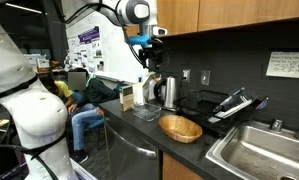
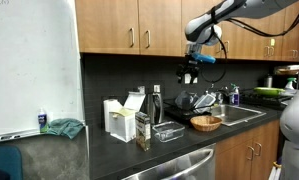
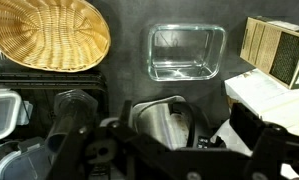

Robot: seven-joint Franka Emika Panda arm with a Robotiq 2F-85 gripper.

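Note:
My gripper [image 1: 147,57] hangs high over the counter, its fingers pointing down. In the wrist view the gripper is open, with dark fingers spread wide and nothing held between them. Below it, an oval wicker basket [image 3: 49,32] lies flat and empty on the dark counter, well apart from the fingers. Beside the basket sits a clear rectangular container [image 3: 186,52], also seeming empty. Exterior view 2 shows the same basket [image 2: 205,124] to the right of the clear container [image 2: 169,131].
A metal kettle [image 1: 170,92] stands by the wall. Behind the basket is a black dish rack [image 1: 227,106], with the sink [image 1: 257,150] to the right. A printed box [image 2: 143,130] and a white box [image 2: 119,119] stand left of the container. Wooden cabinets [image 1: 239,22] hang above.

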